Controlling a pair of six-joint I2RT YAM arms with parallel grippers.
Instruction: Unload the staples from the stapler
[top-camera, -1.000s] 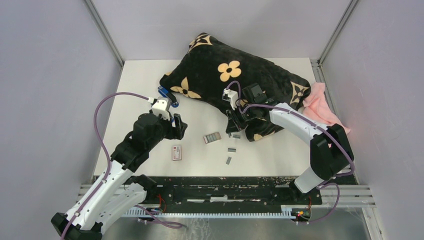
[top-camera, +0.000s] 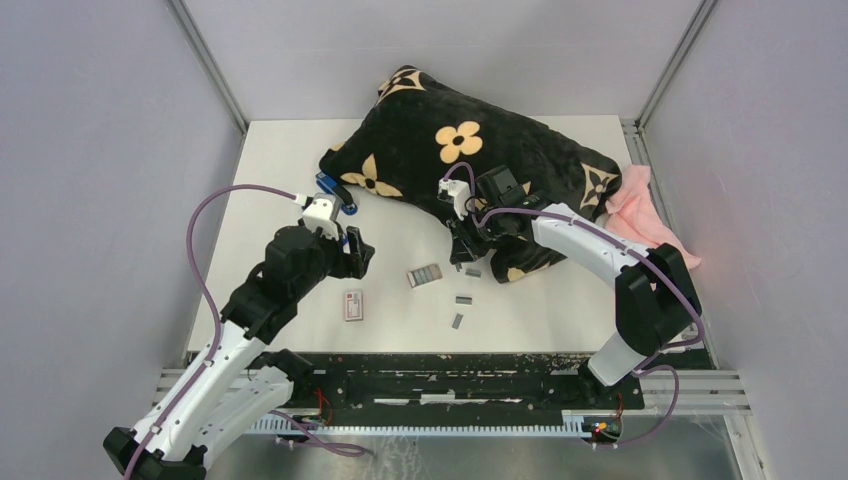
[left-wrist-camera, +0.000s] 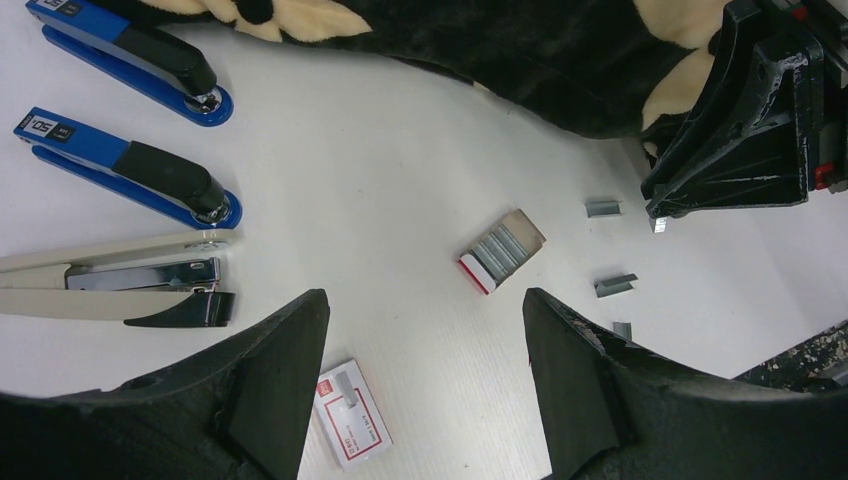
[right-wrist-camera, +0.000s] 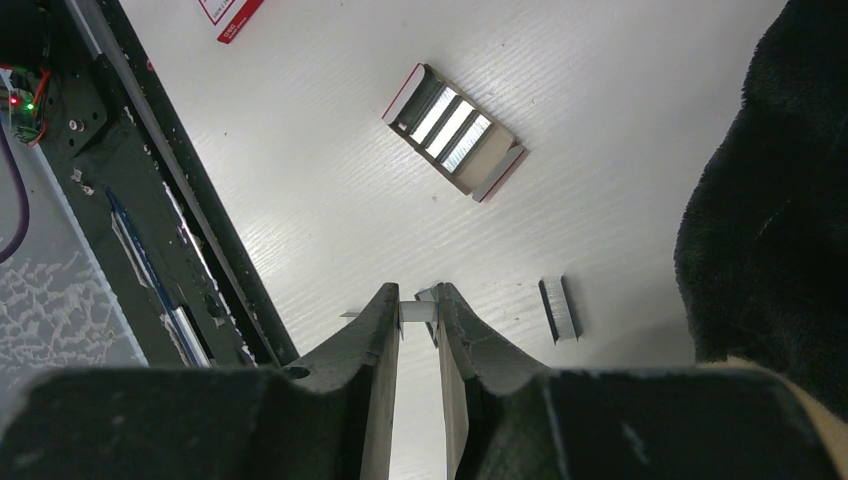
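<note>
On the left in the left wrist view lie two blue staplers (left-wrist-camera: 130, 165) and an opened cream stapler (left-wrist-camera: 100, 308). An open box of staple strips (right-wrist-camera: 445, 125) lies mid-table, with loose strips (right-wrist-camera: 558, 307) beside it. My right gripper is shut on a small silver staple strip (left-wrist-camera: 658, 224), held above the table to the right of the box. My left gripper stands open over the table, left of the box, with nothing between its fingers.
A dark patterned blanket (top-camera: 420, 140) covers the back of the table, with a pink cloth (top-camera: 640, 210) at right. A white staple box (top-camera: 353, 306) lies near the front left. The front right is clear.
My right arm has shifted slightly toward the left of the top view, the staple strip still in its gripper. The left arm has not moved.
</note>
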